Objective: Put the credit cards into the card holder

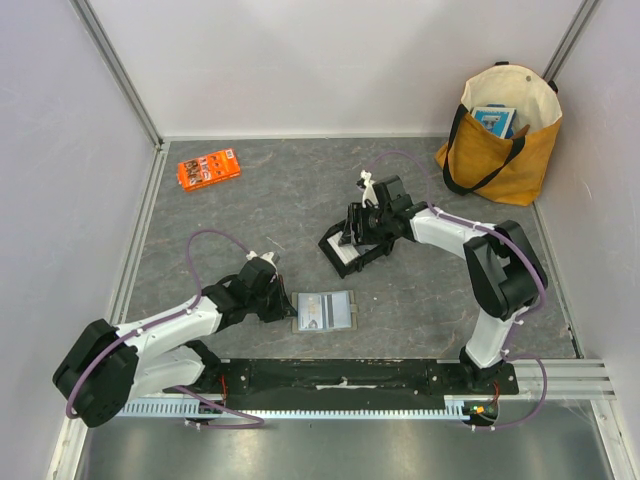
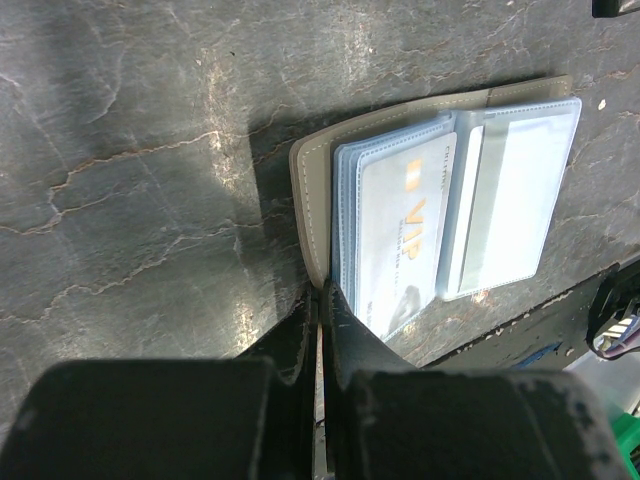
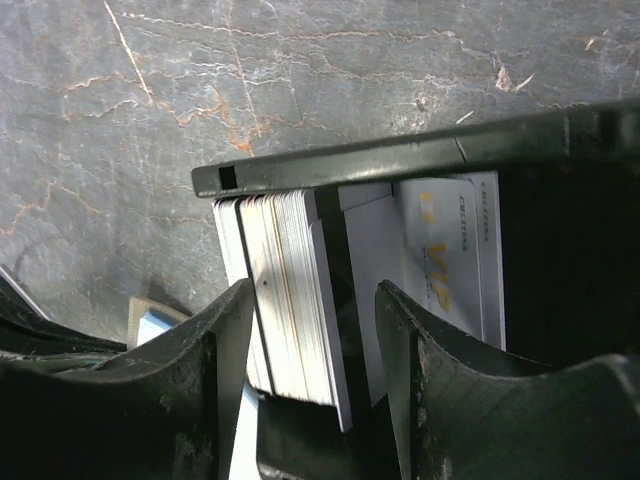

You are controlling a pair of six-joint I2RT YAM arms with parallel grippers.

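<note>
The open card holder (image 1: 326, 310), grey with clear sleeves and a VIP card (image 2: 396, 225), lies near the table's front. My left gripper is shut at its left edge; nothing clear shows between the fingers. A black box (image 3: 390, 155) holds a stack of white cards (image 3: 285, 290) and loose VIP cards (image 3: 450, 255) in the middle of the table. My right gripper stands open over the stack, a finger to either side.
An orange packet (image 1: 208, 168) lies at the back left. A yellow bag (image 1: 500, 160) with items inside stands at the back right. The middle back of the table is clear.
</note>
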